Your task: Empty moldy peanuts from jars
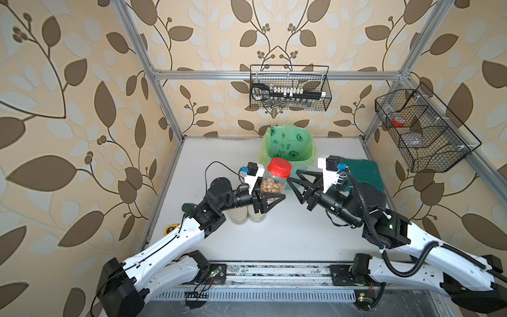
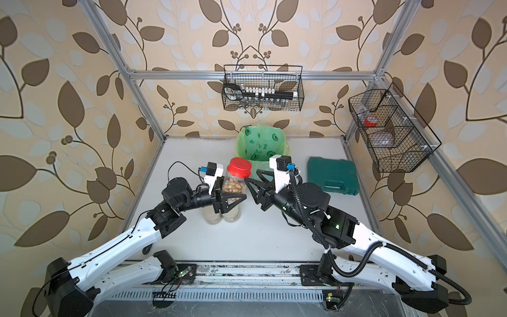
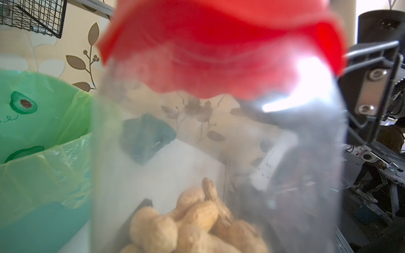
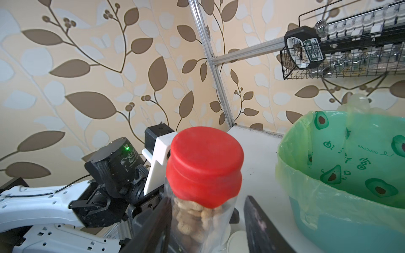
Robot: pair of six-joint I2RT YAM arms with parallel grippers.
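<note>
A clear jar of peanuts with a red lid is held up over the table by my left gripper, which is shut on it. My right gripper is at the jar's right side; in the right wrist view its blurred fingertips flank the jar below the lid, and whether they touch is hard to tell. Two jars stand on the table beneath. The green-lined bin is just behind the held jar.
A teal case lies at the back right of the table. Wire baskets hang on the back and right sides. The front of the table is mostly clear.
</note>
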